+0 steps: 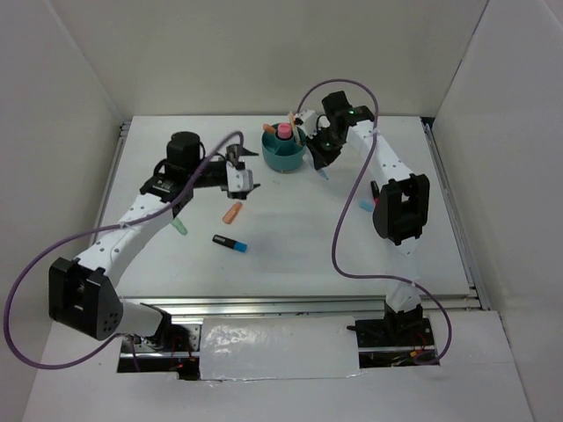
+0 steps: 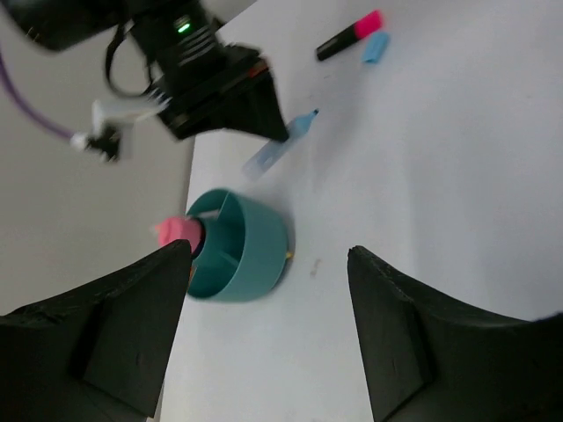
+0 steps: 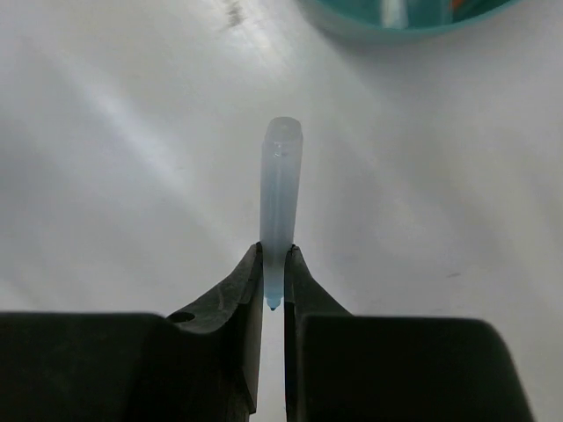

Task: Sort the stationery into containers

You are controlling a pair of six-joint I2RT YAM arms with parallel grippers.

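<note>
A translucent pale blue pen (image 3: 280, 189) is held between the fingertips of my right gripper, one end pointing away from the fingers. In the top view my right gripper (image 1: 322, 156) is just right of the teal divided cup (image 1: 283, 156), with the pen's end (image 1: 323, 173) low beside it, outside the cup. A pink-capped marker (image 1: 284, 130) and a few orange or tan sticks stand in the cup. My left gripper (image 1: 252, 169) hangs left of the cup with fingers wide apart, nothing between them. An orange piece (image 1: 231, 212) lies just below it.
On the table lie a black marker with blue cap (image 1: 230, 243) and a pale green piece (image 1: 179, 226), partly under the left arm. Right of centre, a pink-capped black marker (image 2: 350, 35) lies beside a small blue block (image 2: 376, 47). The front middle is clear.
</note>
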